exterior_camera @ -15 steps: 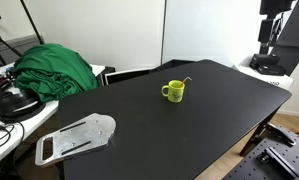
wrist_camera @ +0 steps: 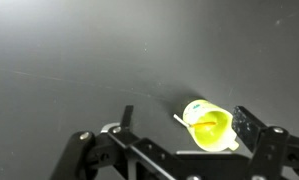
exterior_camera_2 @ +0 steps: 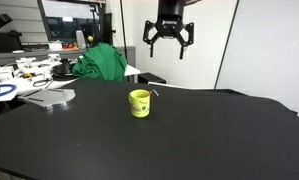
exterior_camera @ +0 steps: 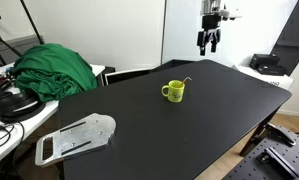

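Note:
A yellow-green mug (exterior_camera: 175, 93) stands upright on the dark table (exterior_camera: 139, 135), its handle turned left in exterior view 1. A thin stick-like item (exterior_camera: 186, 79) pokes out over its rim. From above, the mug (wrist_camera: 219, 124) appears between the fingers' directions, near the right finger, with an orange-tinted utensil (wrist_camera: 203, 125) inside. My gripper (exterior_camera: 208, 50) hangs well above the table's far side, open and empty. Exterior view 2 puts the gripper (exterior_camera_2: 168, 50) higher than the mug (exterior_camera_2: 139, 102) and to its right.
A flat silver metal plate (exterior_camera: 77, 137) lies at the table's left front. A green cloth heap (exterior_camera: 54, 70) sits beyond the left edge, beside black equipment. The table's front and right are otherwise bare.
My arm has travelled left across exterior view 1, from the far right edge toward the mug's side. The mug, plate and cloth have stayed put.

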